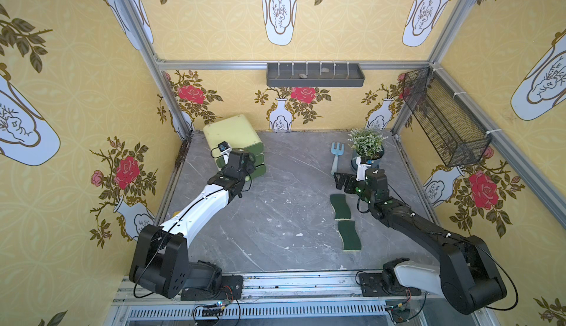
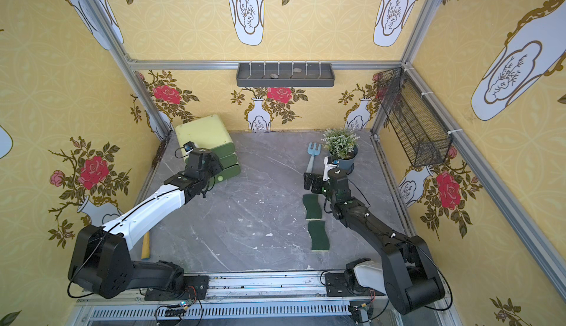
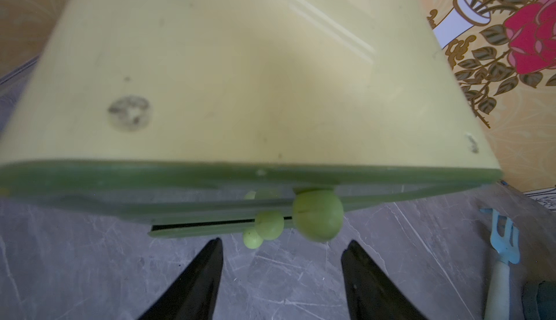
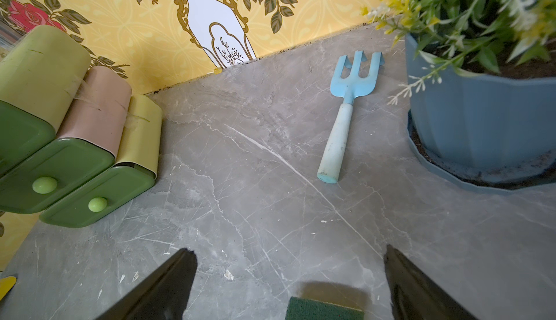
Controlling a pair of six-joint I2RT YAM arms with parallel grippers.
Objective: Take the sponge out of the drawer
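Observation:
The drawer unit [image 1: 230, 126] stands at the back left, its green drawer fronts facing me. In the left wrist view, my left gripper is open just in front of the top drawer's round knob [image 3: 317, 212] and below it, nothing between its fingers. The drawers' insides are hidden. Two green sponges [image 1: 340, 206] [image 1: 349, 235] lie on the table at middle right. My right gripper is open above the table, just beyond the sponges, with empty fingers.
A blue hand fork [image 4: 337, 143] and a potted plant [image 4: 486, 129] stand or lie at the back right. A wire basket [image 1: 448, 119] and grey shelf [image 1: 315, 81] hang on the walls. The table's middle is clear.

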